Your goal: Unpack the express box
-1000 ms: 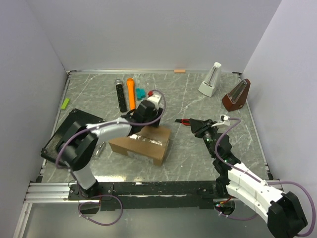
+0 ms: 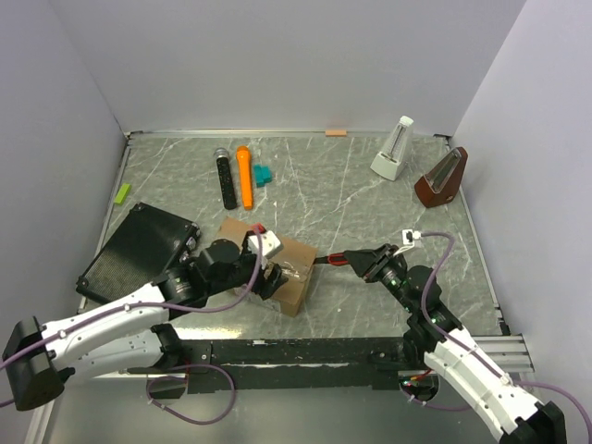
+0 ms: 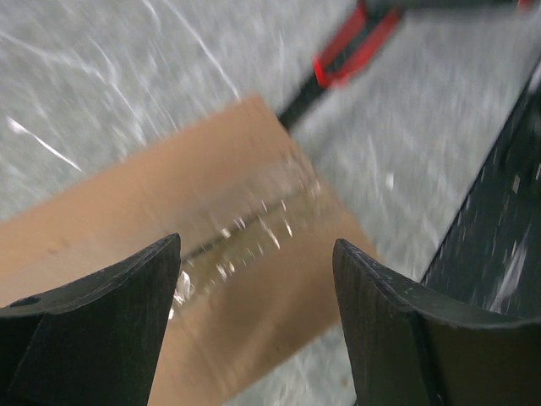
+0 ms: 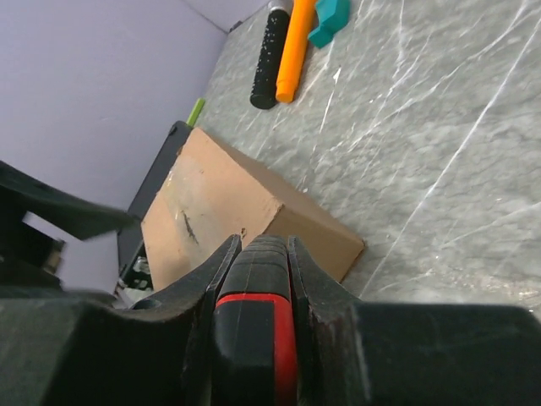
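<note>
A cardboard box [image 2: 296,294] with clear tape along its top lies at the front centre; in the left wrist view its taped face [image 3: 254,296] fills the lower middle. My left gripper [image 2: 264,273] hangs open just over the box, nothing seen between its fingers. My right gripper [image 2: 361,261] is shut on a black and red cutter [image 4: 262,347], whose dark blade end points left and reaches the box's right end in the top view; whether it touches is unclear.
A black mesh panel [image 2: 129,254] lies left, a black microphone [image 2: 226,185], orange microphone [image 2: 245,185] and teal piece [image 2: 262,176] behind. Two metronomes [image 2: 393,148] [image 2: 442,180] stand back right. The right middle of the table is clear.
The left gripper has moved forward and slightly left, over the box. The right gripper has moved slightly forward and left with the cutter, toward the box's right end.
</note>
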